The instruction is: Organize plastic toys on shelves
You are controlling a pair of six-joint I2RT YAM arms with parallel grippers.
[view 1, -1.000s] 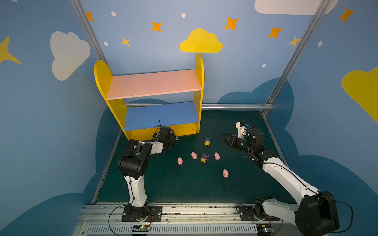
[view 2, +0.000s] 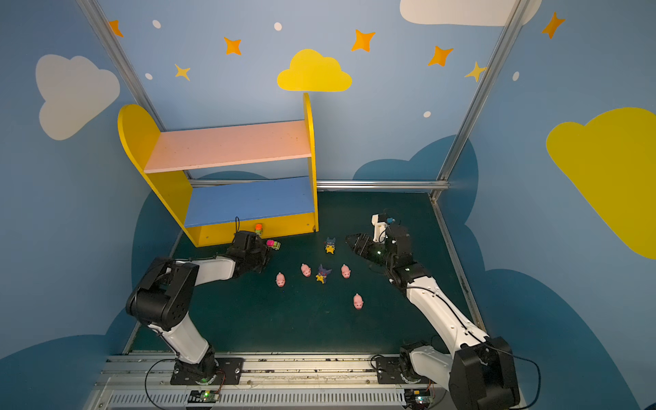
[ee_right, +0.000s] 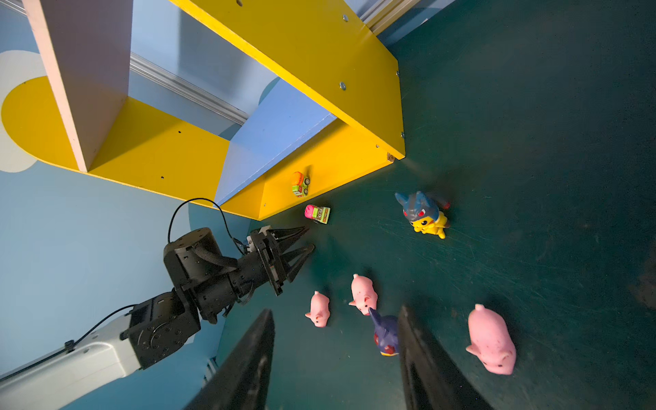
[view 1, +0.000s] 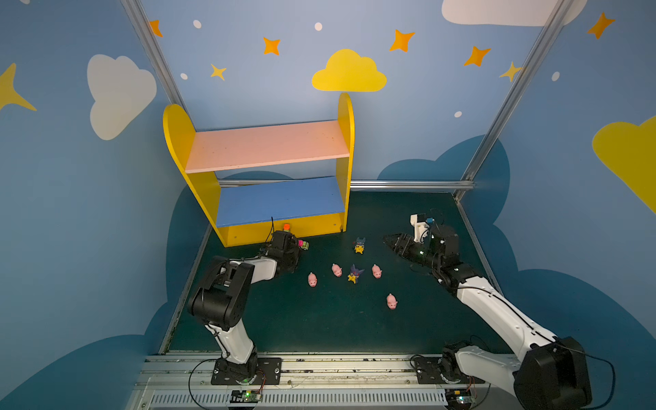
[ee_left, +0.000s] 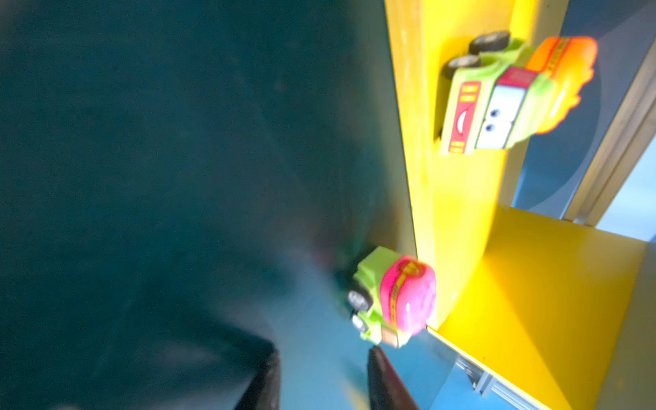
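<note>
My left gripper is open and empty, low by the shelf front. An orange-topped toy truck point(ee_left: 505, 102) rests on the shelf's yellow bottom; a pink-topped truck point(ee_left: 403, 294) sits on the floor just in front. Four pink pigs point(view 1: 337, 270), a purple toy point(view 1: 354, 273) and a blue-hooded yellow figure point(view 1: 359, 245) lie on the floor. My right gripper stands open at right, above the floor, with nothing held.
The yellow shelf unit has a pink top shelf point(view 1: 266, 145) and a blue middle shelf point(view 1: 280, 199), both empty. Floor at the back right and front is clear. Walls enclose the floor.
My left gripper and arm have moved toward the front and slightly left, uncovering the trucks at the shelf front. The right arm has shifted very slightly.
</note>
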